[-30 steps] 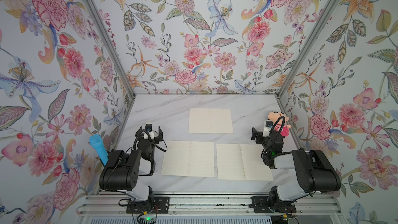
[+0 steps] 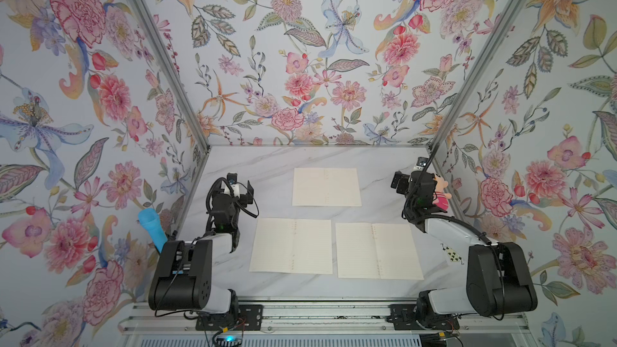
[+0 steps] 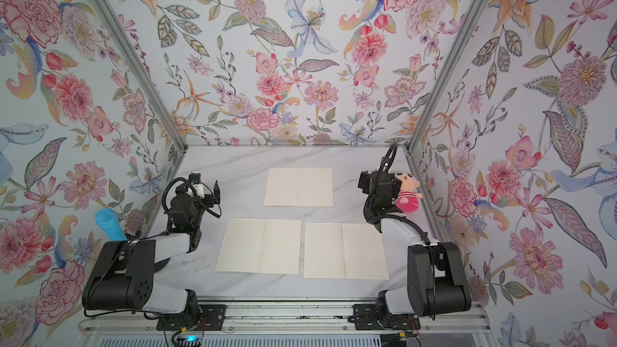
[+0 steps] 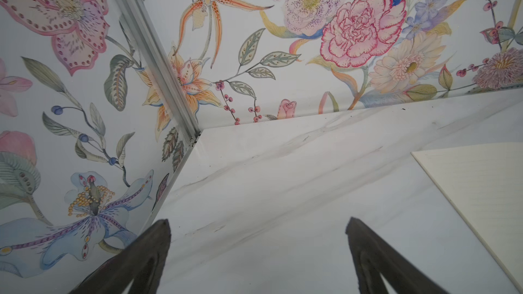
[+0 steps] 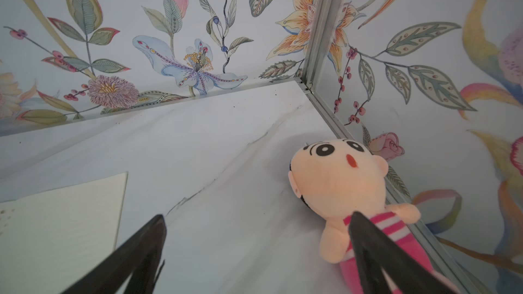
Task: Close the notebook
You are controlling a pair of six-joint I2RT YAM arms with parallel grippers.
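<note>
Three open notebooks lie flat on the white marble table. The far notebook (image 2: pixel 326 187) is at the back middle, the near left notebook (image 2: pixel 292 246) and the near right notebook (image 2: pixel 379 250) side by side in front. My left gripper is raised to the left of them, its fingers wide apart and only bare table between. On the other side, my right gripper is also open and empty, between the far notebook and the plush doll. Neither gripper touches a notebook.
A plush doll (image 5: pixel 340 179) in a pink striped outfit lies by the right wall, partly behind the right arm. A blue cup-like item (image 2: pixel 151 221) stands at the left edge. A playing card (image 2: pixel 451 253) lies near the right arm. Bare table (image 2: pixel 257 160) surrounds the far notebook.
Both arms have reached forward, away from their bases, and the right gripper now covers part of the doll in the top left view. The notebooks have stayed in place.
</note>
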